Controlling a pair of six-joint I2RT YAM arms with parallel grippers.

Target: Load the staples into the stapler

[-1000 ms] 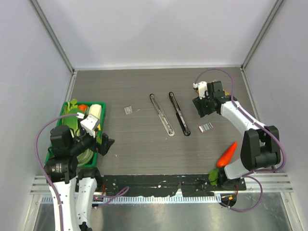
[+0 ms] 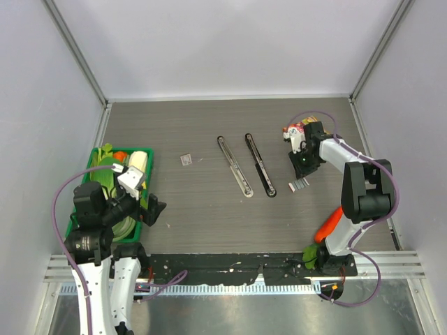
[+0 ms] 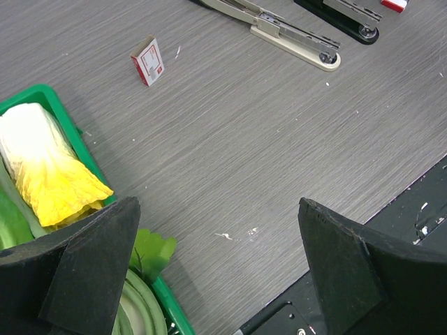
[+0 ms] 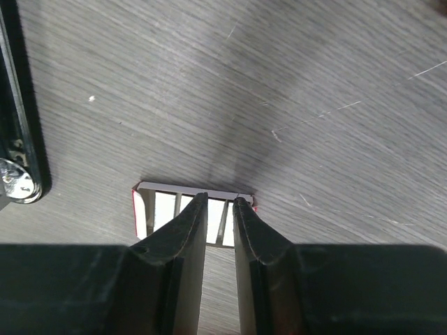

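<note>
The open staple box [image 4: 194, 190], pale staple rows inside it, lies on the table at right and shows in the top view as a small striped box [image 2: 299, 184]. Over it, my right gripper points down with a narrow gap between its fingers; parts of the box show in that gap. Whether the fingers touch a staple row is unclear. A white stapler [image 2: 235, 167] and a black stapler [image 2: 260, 165] lie side by side left of the box. My left gripper is wide open and empty, beside the green basket.
The green basket [image 2: 150, 167] of vegetables stands at left. Another small red-and-white box [image 3: 148, 61] lies between basket and staplers. A carrot [image 2: 329, 225] is near the right arm, and a colourful packet [image 2: 292, 128] lies behind the right gripper. The table's front middle is clear.
My right gripper has come down and forward to the staple box, its arm swinging slightly inward. The left arm, staplers and boxes look unmoved.
</note>
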